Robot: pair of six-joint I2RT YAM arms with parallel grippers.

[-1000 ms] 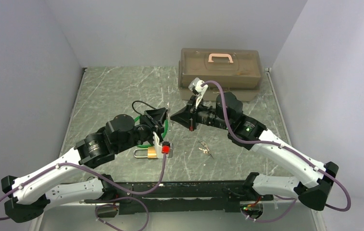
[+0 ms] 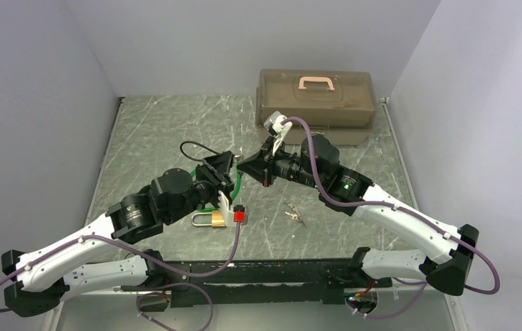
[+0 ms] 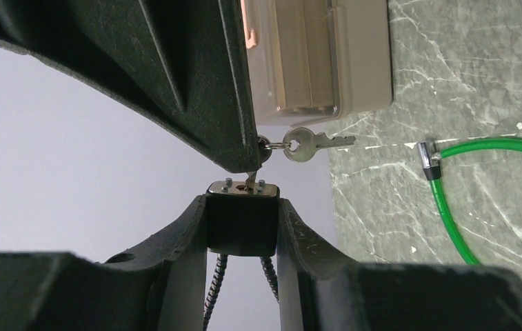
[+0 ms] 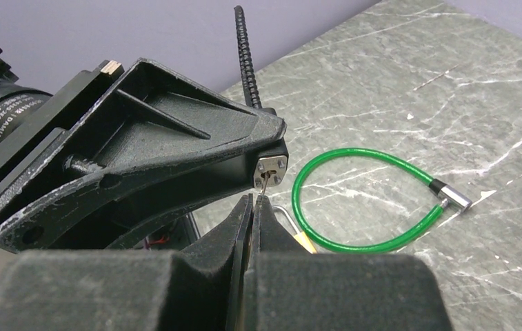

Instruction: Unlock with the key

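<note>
In the left wrist view my left gripper grips a black lock body [image 3: 243, 224] with a metal keyhole face and a braided shackle. A key [image 3: 302, 145] on a ring hangs beside it, and a key blade stands at the keyhole, partly hidden by my right gripper. The right gripper's fingertips are shut at that keyhole, in line with the key, as the right wrist view shows. In the top view both grippers meet above the middle of the table.
A green cable lock [image 4: 354, 152] and a brass padlock [image 2: 218, 218] lie below the arms. Loose keys [image 2: 295, 214] lie to the right. A brown toolbox [image 2: 315, 103] stands at the back right. The back left of the table is clear.
Over the last second both grippers have shifted slightly left, the right one closing up to the lock.
</note>
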